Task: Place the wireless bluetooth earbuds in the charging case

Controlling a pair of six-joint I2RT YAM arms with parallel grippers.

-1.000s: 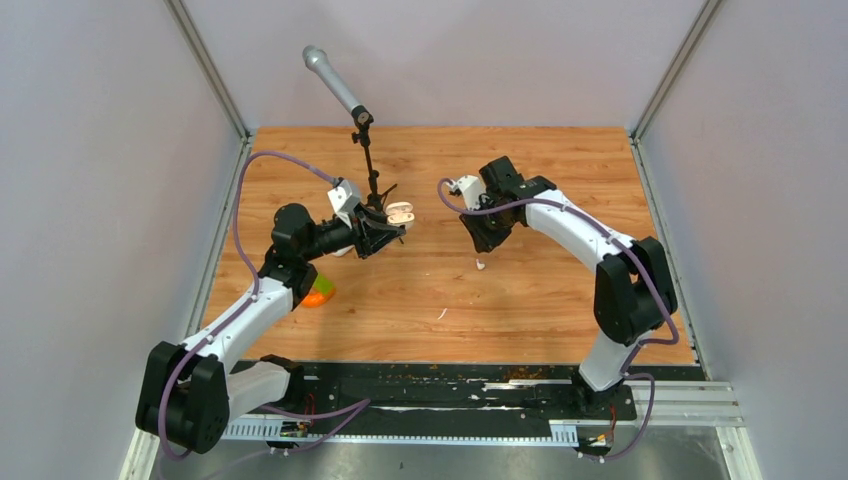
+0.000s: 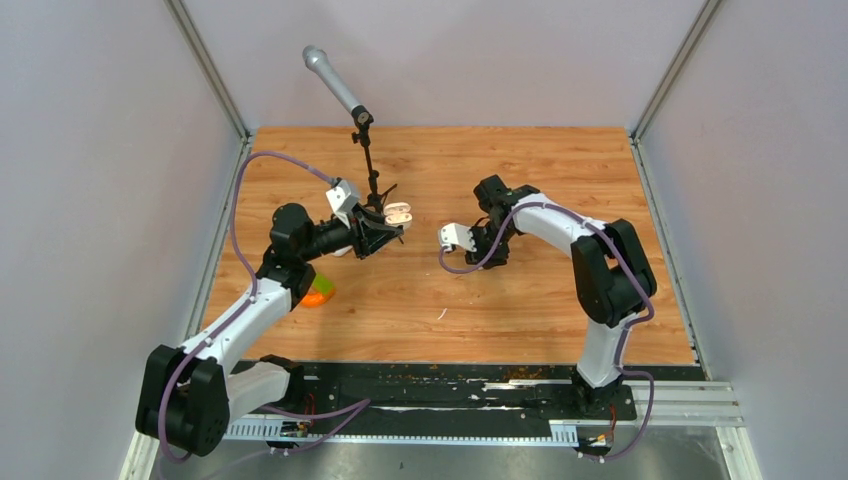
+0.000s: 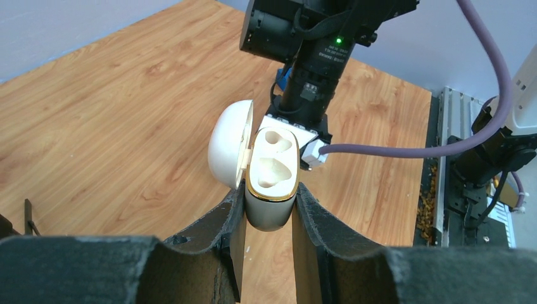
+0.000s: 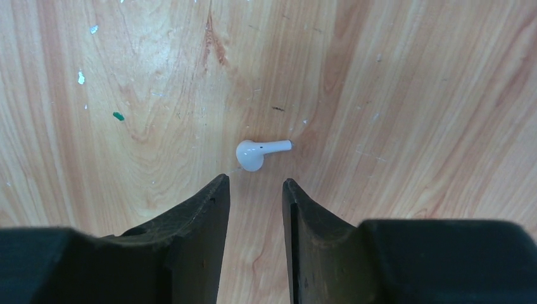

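Observation:
A white charging case [image 3: 270, 212] with its lid hinged open is held upright in my left gripper, which is shut on its lower body. Both earbud slots in the case look empty. In the top view the case [image 2: 398, 217] hangs above the left-middle of the table. A single white earbud [image 4: 252, 156] lies on the wood, its stem pointing right in the right wrist view. My right gripper is open above the table, fingertips just short of the earbud, with nothing between them. From the top, the right arm hides most of that earbud.
A microphone-like device on a stand [image 2: 368, 160] rises behind the left gripper. An orange and green object [image 2: 318, 291] lies beside the left arm. A purple cable [image 2: 468, 270] loops round the right wrist. The table's front middle is clear except for a small white sliver [image 2: 442, 313].
My right gripper has come down and toward the front of the table, over the earbud that lay in plain view a second ago. The left arm and case have stayed put.

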